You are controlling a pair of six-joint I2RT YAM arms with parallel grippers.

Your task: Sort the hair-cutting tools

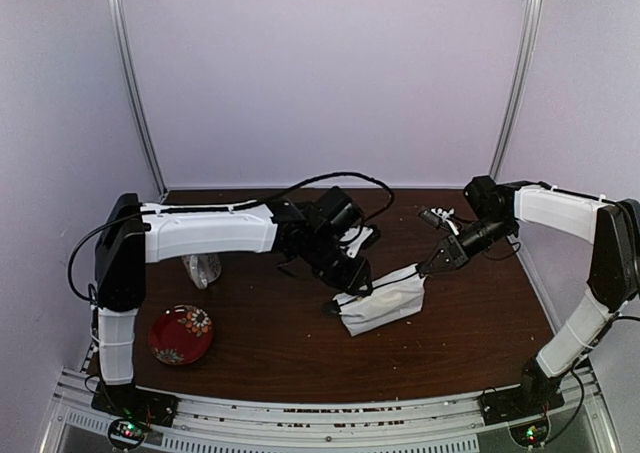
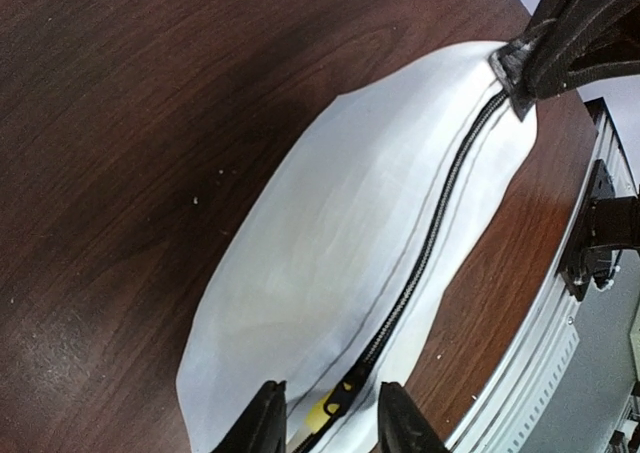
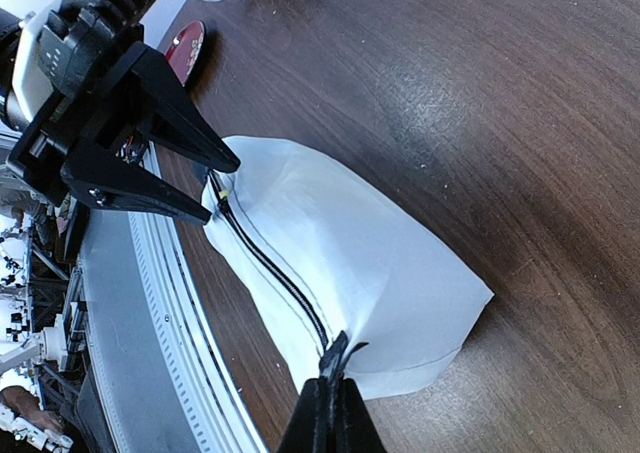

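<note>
A white pouch [image 1: 385, 308] with a black zip [image 2: 425, 243] lies on the table. The yellow and black part [image 2: 325, 408] at the zip's left end is probably its slider. My left gripper is open, fingers apart on either side of the zip near that part; whether they touch the pouch, I cannot tell. At the zip's opposite end, my right gripper is shut on the pouch's dark end tab [image 3: 335, 351]. No hair cutting tools show, and the pouch's inside is hidden.
A red flowered dish [image 1: 158, 345] sits at the front left. Behind it stands a pale mug [image 1: 203, 270], partly hidden by the left arm. Bare wooden table [image 1: 270, 363] lies between dish and pouch, and in front of the pouch.
</note>
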